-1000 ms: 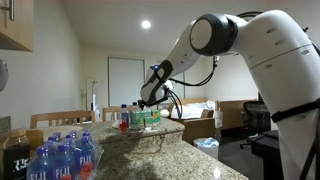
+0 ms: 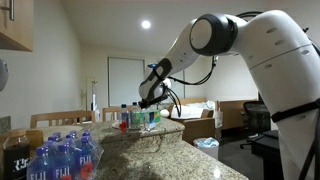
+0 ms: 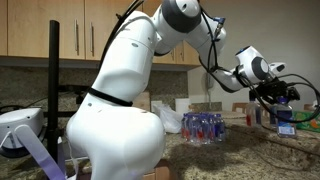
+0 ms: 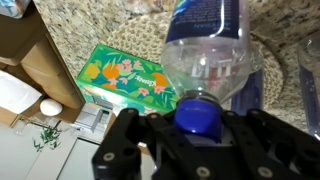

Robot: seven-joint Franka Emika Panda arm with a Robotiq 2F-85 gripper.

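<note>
In the wrist view a clear bottle with a blue cap (image 4: 198, 118) lies right at my gripper. Its cap covers the gap between the dark fingers, but they do not grip it. Exterior view 1 has my gripper (image 2: 143, 103) low over a group of bottles (image 2: 124, 118) on the raised counter. From the other side, exterior view 2 places the gripper (image 3: 284, 96) above the items at the right.
A green box with fruit pictures (image 4: 128, 78) lies beside the capped bottle. Several Fiji water bottles (image 2: 66, 160) crowd the near left counter, by a dark jar (image 2: 16, 155). Bare speckled counter (image 2: 175, 160) stretches between them and the raised part.
The wrist and gripper have shifted slightly and sit a little higher over the bottles on the raised counter. Its fingers have just closed all the way without catching the clear bottle with the blue cap, and they hold nothing. The Fiji bottles in front have not moved.
</note>
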